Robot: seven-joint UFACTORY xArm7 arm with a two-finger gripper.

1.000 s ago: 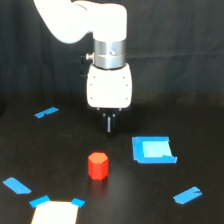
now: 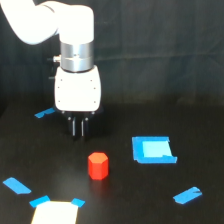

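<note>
A white robot arm hangs from the upper left, its dark gripper (image 2: 78, 126) low over the black table, behind and left of a red hexagonal block (image 2: 98, 166). The fingers are small and dark against the background, so whether they are apart or together is unclear. The block stands on the table, apart from the gripper.
A blue-taped square with a pale centre (image 2: 155, 150) lies to the right of the block. A pale yellow piece (image 2: 55, 214) with blue tape sits at the front left. Short blue tape strips mark the table at the left, right and back.
The arm and gripper have moved to the left and slightly lower. The red block and the taped markings have not moved.
</note>
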